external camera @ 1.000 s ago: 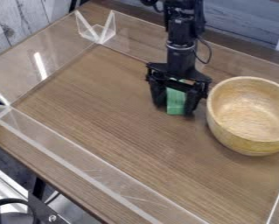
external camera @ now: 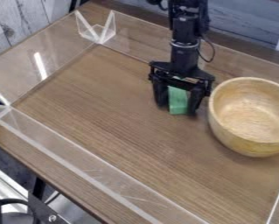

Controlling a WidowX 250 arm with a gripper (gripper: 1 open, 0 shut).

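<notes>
My black gripper (external camera: pixel 177 91) is at the upper middle of the wooden table, down around a green object (external camera: pixel 177 103) just left of a large tan bowl (external camera: pixel 247 121). The fingers are dark and overlap the green object; I cannot tell whether they grip it.
A clear plastic corner piece sits at the back left. The left and front of the table (external camera: pixel 107 149) are clear. A pale wall runs behind the table at the upper right.
The gripper and arm have shifted slightly over the last second, staying at the green object beside the bowl.
</notes>
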